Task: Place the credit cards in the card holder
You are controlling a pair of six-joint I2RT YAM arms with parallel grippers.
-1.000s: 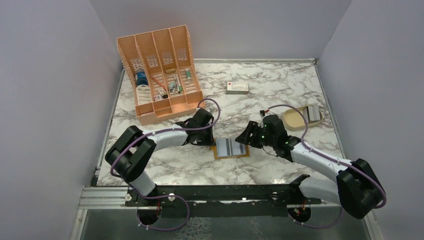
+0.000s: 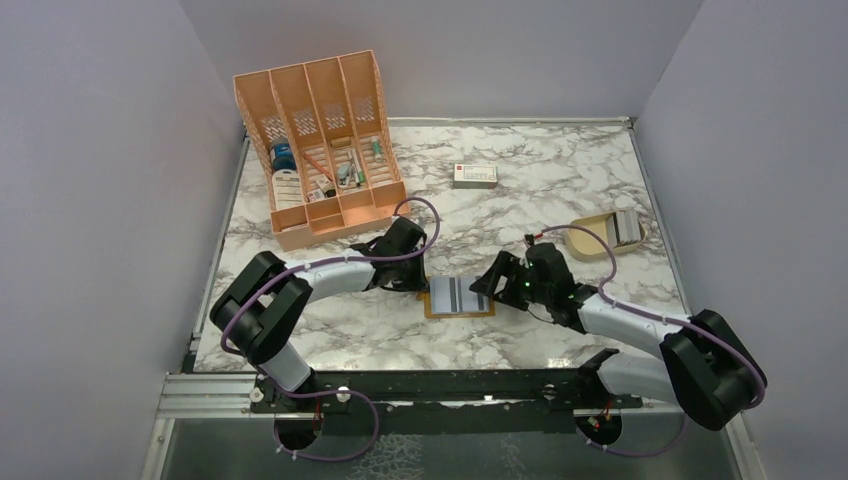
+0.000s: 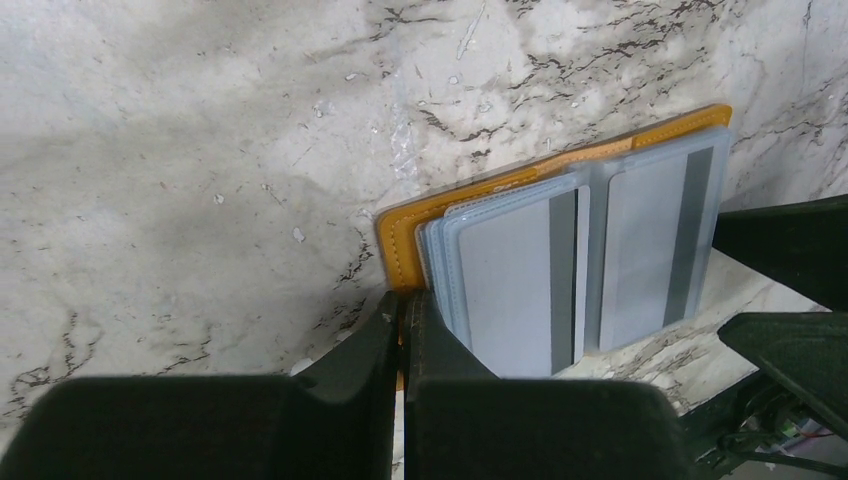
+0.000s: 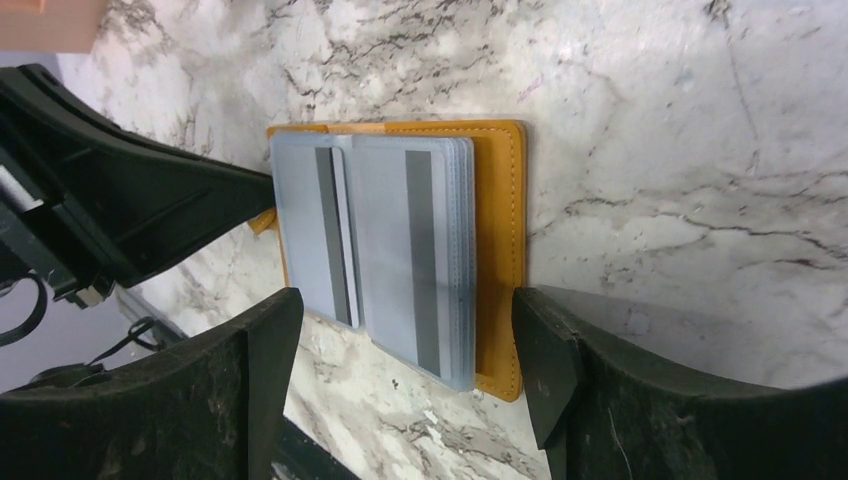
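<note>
The tan card holder (image 2: 459,315) lies spread flat on the marble table, its clear sleeves (image 4: 392,240) holding white cards with dark stripes. My left gripper is shut on the holder's edge, and a sliver of tan shows between its fingertips. Over the opposite end my right gripper stands open, with one finger (image 4: 545,330) just past the tan edge. Both its dark fingertips also appear at the right of the left wrist view. White-and-grey striped cards (image 2: 628,226) stand in a tan oval basket (image 2: 588,243) at the right.
A peach plastic compartment organizer (image 2: 310,238) with small items stands at the back left. A small white-and-green box (image 2: 475,176) lies at the back middle. Bare marble surrounds the holder in front and behind.
The right gripper has come down and slightly toward the front onto the holder's right end. The holder has shifted a little to the left. My left arm looks still.
</note>
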